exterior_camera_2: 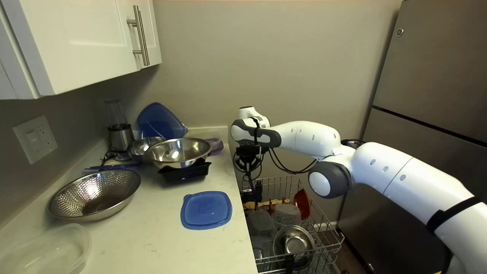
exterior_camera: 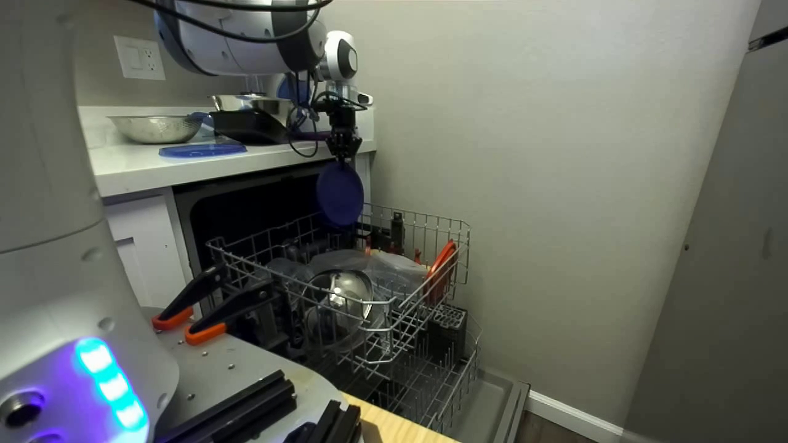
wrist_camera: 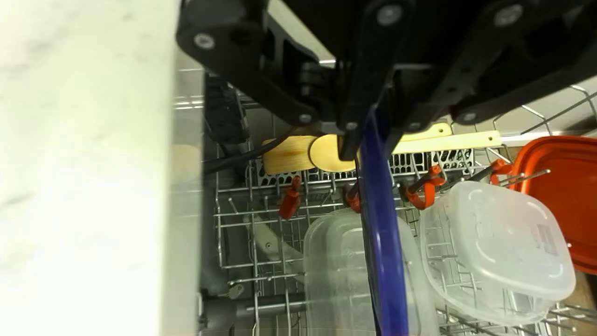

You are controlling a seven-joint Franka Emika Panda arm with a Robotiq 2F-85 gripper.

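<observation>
A round blue-purple lid (exterior_camera: 340,193) hangs on edge from my gripper (exterior_camera: 341,156), low over the back part of the dishwasher's upper rack (exterior_camera: 414,325). In the wrist view the lid (wrist_camera: 383,241) appears edge-on, its upper rim pinched between the fingers of my gripper, which is shut on it. Below it lie a clear container (wrist_camera: 333,263) and, to the right, a second clear container (wrist_camera: 487,241). The lid's lower edge is clear of the rack's contents as far as exterior view 1 shows.
The counter edge (wrist_camera: 173,224) runs close on the left. A red lid (wrist_camera: 559,196), wooden utensils (wrist_camera: 291,154) and a steel bowl (exterior_camera_2: 293,246) occupy the rack. On the counter lie a blue square lid (exterior_camera_2: 206,210) and a colander (exterior_camera_2: 96,194).
</observation>
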